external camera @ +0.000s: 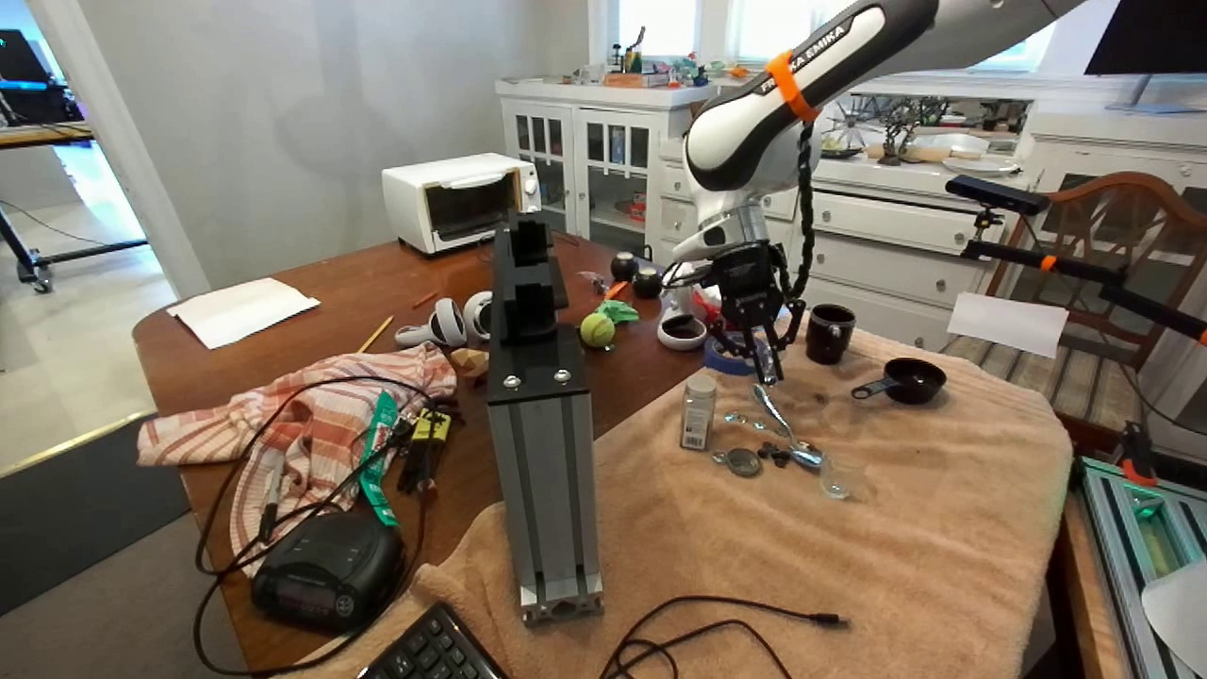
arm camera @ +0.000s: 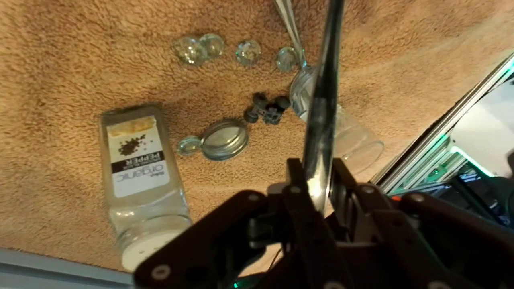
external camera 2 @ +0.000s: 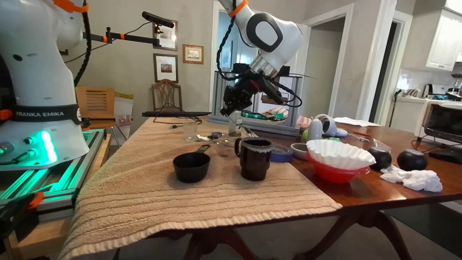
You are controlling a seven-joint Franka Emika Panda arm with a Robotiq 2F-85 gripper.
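A long, shiny metal utensil [arm camera: 321,110] runs up through the wrist view, with my gripper shut on its lower end. What kind of utensil it is, I cannot tell. A metal spoon [arm camera: 290,21] lies on the tan towel beyond it, its bowl partly hidden behind the held utensil. In exterior view 1 my gripper [external camera: 769,368] is tilted above the towel, close over that spoon's handle [external camera: 769,400]. The clear glass [arm camera: 359,144] is partly covered by the held utensil.
A pepper jar [arm camera: 139,168], a round lid [arm camera: 225,139], a small dark toy [arm camera: 266,108] and several clear beads [arm camera: 248,52] surround the spoon. A dark mug [external camera 2: 255,158] and black scoop [external camera 2: 191,167] stand nearby. The towel's front [external camera: 905,577] is largely bare.
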